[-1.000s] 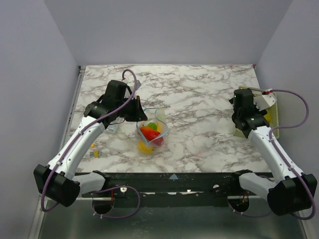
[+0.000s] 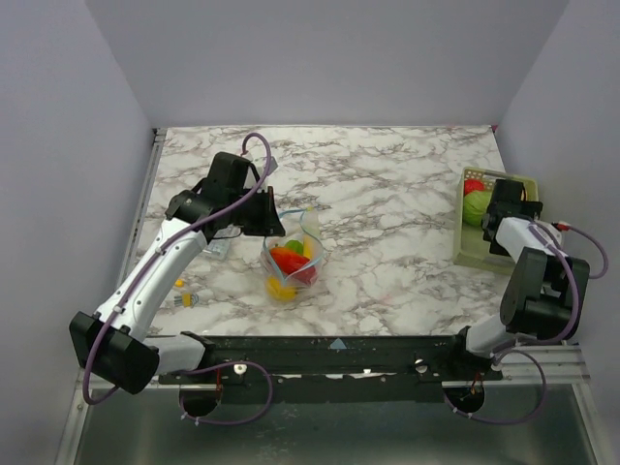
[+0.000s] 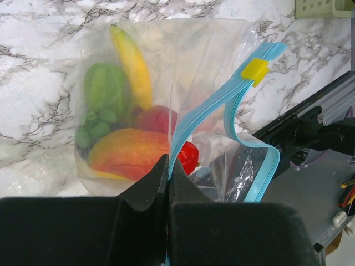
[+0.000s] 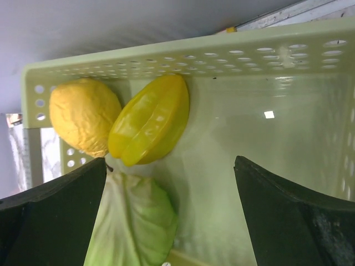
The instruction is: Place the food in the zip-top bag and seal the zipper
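The clear zip top bag (image 3: 194, 52) with a blue zip and yellow slider (image 3: 255, 71) stands mouth-open on the left of the table. Inside it show a banana (image 3: 133, 69), a green item (image 3: 105, 88), a red item (image 3: 156, 118) and an orange-red item (image 3: 130, 149). My left gripper is shut on the bag's zip edge, which runs between its fingertips. Over the green crate (image 4: 222, 52), my right gripper is open with nothing between its fingers. Ahead of them lie a yellow star fruit (image 4: 152, 119), a yellow-orange round item (image 4: 83, 113) and a cabbage (image 4: 136, 221).
A red item (image 2: 473, 185) sits at the crate's back left corner. A small bottle (image 2: 184, 294) lies at the table's left side. The marble table (image 2: 387, 232) is clear between bag and crate.
My right gripper has moved right, from the crate's left side to above its inside, and the right arm has drawn in. The left arm and the bag have barely moved.
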